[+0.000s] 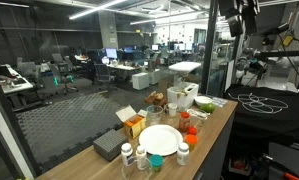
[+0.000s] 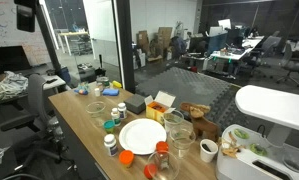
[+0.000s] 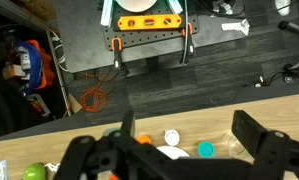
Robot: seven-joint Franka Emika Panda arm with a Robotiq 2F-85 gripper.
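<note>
High above the table, my gripper is open, its two dark fingers [image 3: 251, 136] spread wide with nothing between them. In exterior view 1 the arm [image 1: 235, 18] hangs at the top right, well away from the tabletop. A white plate [image 2: 142, 133] lies on the wooden table among white bottles [image 2: 110, 143], a teal-topped item [image 1: 156, 161], an orange round item [image 2: 126, 158] and clear glass containers [image 2: 176, 134]. Behind the plate sit a dark box [image 1: 111, 145] and an open orange-yellow box [image 1: 130, 122]. Only part of the plate shows in the wrist view.
A white mug [image 2: 208, 150] and a brown item [image 2: 198, 112] stand on the table. A white bin [image 1: 183, 94] is toward its far end. Below the wrist camera, dark floor [image 3: 179, 90] separates the wooden table from the robot's base. A glass partition [image 1: 69, 125] borders the table.
</note>
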